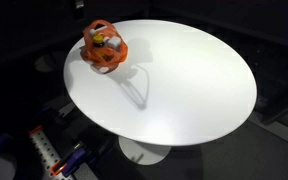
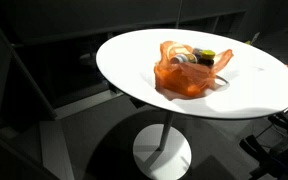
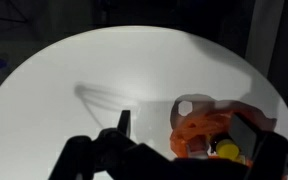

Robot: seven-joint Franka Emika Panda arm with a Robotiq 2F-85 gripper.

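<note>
An orange plastic bag (image 1: 103, 56) rests near the table's edge, at the upper left in exterior view 1. Several items show in its opening, among them a white one (image 1: 113, 43) and a yellow one (image 2: 207, 55). The wrist view has the bag (image 3: 189, 127) at the lower right, partly covered by the dark right finger. My gripper stands open, its two fingers far apart. White tabletop and part of the bag show between them, with nothing visibly held. How high it is above the bag I cannot tell.
The round white table (image 1: 189, 85) is bare apart from the bag, leaving wide free room. Its edge runs close to the bag. A single central pedestal (image 2: 162, 150) supports it. Dark floor surrounds the table.
</note>
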